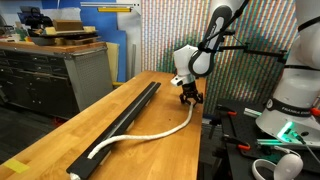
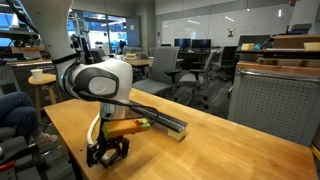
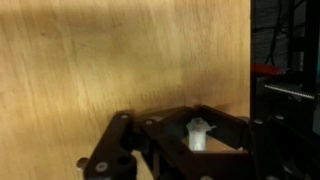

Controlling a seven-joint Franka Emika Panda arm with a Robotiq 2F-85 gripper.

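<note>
A long white rope-like strip lies curved along the wooden table, running from the near left up to my gripper. In the wrist view, a pale end of the strip shows between the dark fingers of my gripper. The fingers are low over the tabletop near its edge; whether they press on the strip cannot be made out. From the other side, my gripper points down at the table, and the strip shows behind it.
A long black bar lies on the table left of the strip. The table's edge runs close beside my gripper, with a dark gap beyond. Wide bare wood is free on the other side.
</note>
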